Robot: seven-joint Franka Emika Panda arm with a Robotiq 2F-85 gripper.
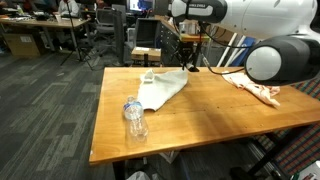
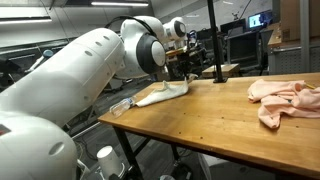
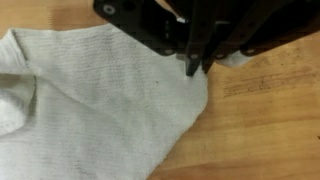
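A white cloth (image 1: 158, 92) lies on the far left part of the wooden table, its right end drawn up toward my gripper (image 1: 187, 66). In the wrist view the gripper is shut, and a corner of the white cloth (image 3: 105, 100) gathers right at its fingertips. A small bit of white shows on the other side of the fingers too. Seen from exterior view 2, the cloth (image 2: 163, 94) slopes up to the gripper, which is small and partly lost against the background there.
A clear plastic bottle (image 1: 135, 118) lies on its side near the table's left edge. Pink cloth (image 2: 285, 98) lies crumpled on the opposite side. Bare table (image 1: 215, 110) stretches between them. Chairs and desks fill the background beyond the table.
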